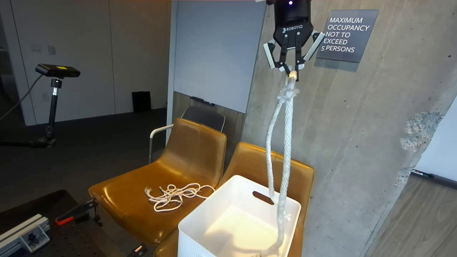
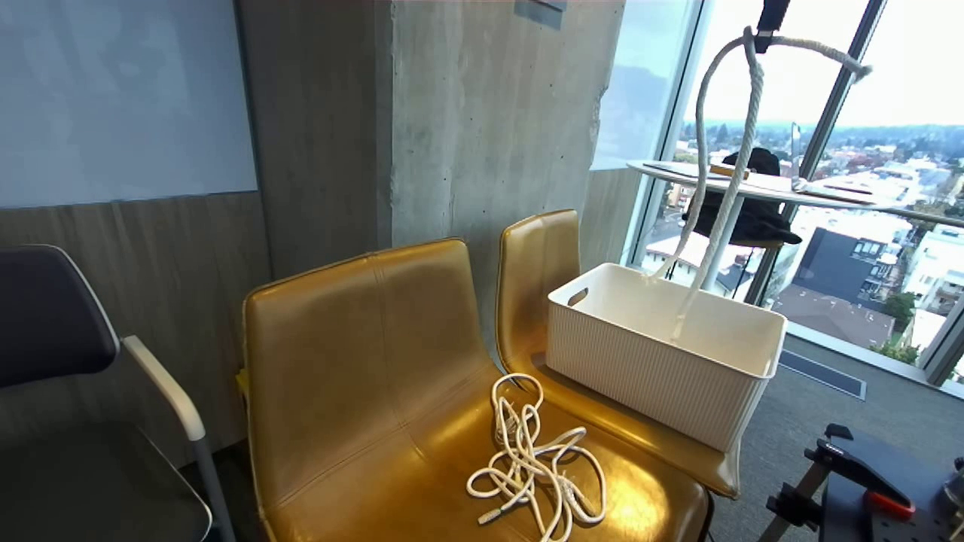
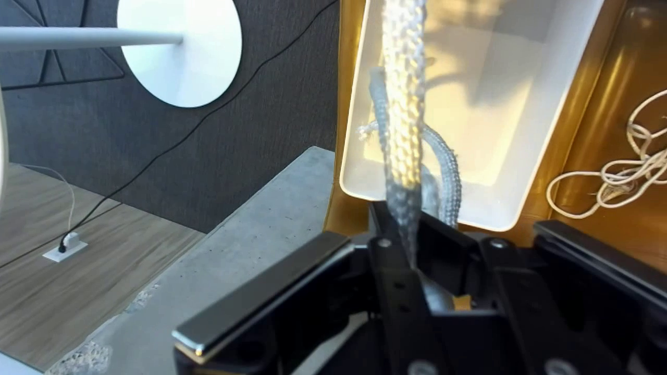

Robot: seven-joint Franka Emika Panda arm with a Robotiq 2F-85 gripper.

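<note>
A thick white braided rope point(image 1: 286, 154) hangs from my gripper point(image 1: 292, 73), which is shut on it. In exterior view 2 one short end of the rope point(image 2: 818, 47) sticks out to the right of the fingers, and two strands drop below them. Those strands reach down inside a white ribbed bin point(image 2: 651, 366) with handle holes. From the wrist view, the rope point(image 3: 405, 94) runs close to the camera, and the bin point(image 3: 522, 125) lies beneath. Its lower end rests near the bin floor in exterior view 1.
The bin stands on a tan leather chair point(image 1: 274, 156) against a concrete wall. A thin white cord point(image 1: 177, 195) lies loosely coiled on the neighbouring tan chair point(image 2: 361, 361). A camera on a stand point(image 1: 58, 70) is at the left; a round table point(image 2: 795, 188) stands by the window.
</note>
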